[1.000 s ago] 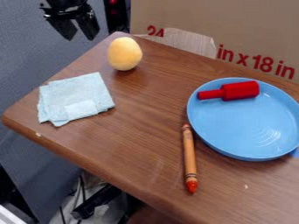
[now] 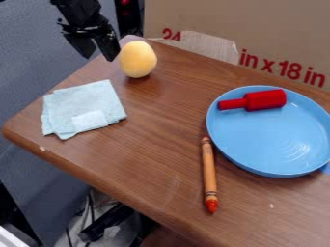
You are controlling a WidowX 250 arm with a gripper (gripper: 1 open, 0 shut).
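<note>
A black robot gripper (image 2: pixel 93 42) hangs at the top left, just left of a yellow egg-shaped object (image 2: pixel 138 59) on the wooden table; whether its fingers are open or shut is unclear. A folded pale blue cloth (image 2: pixel 83 110) lies at the table's left. On the right, a red cylinder with a handle (image 2: pixel 261 99) rests in a blue plate (image 2: pixel 269 144). An orange crayon (image 2: pixel 209 175) lies left of the plate, toward the front.
A cardboard box (image 2: pixel 254 31) stands along the back of the table (image 2: pixel 149 174). The table's middle is clear. Its left edge drops to a grey floor.
The gripper has shifted slightly right and a little down toward the yellow object since about a second ago. The objects on the table look unmoved.
</note>
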